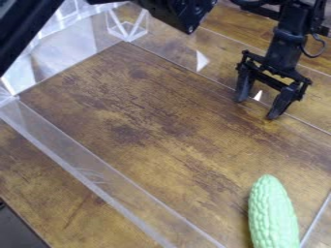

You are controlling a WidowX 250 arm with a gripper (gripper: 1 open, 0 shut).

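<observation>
A black robot gripper (258, 98) hangs at the upper right, just over the wooden floor by a clear plastic edge, with its two fingers apart and nothing seen between them. A pale green corn-cob-shaped object (272, 213) lies at the lower right, well apart from the gripper. Part of a black arm crosses the top left of the view.
The wooden surface (130, 136) is bare across the middle and left. Clear plastic walls or strips (91, 174) run along the left and back edges, and another thin seam runs behind the gripper at the right.
</observation>
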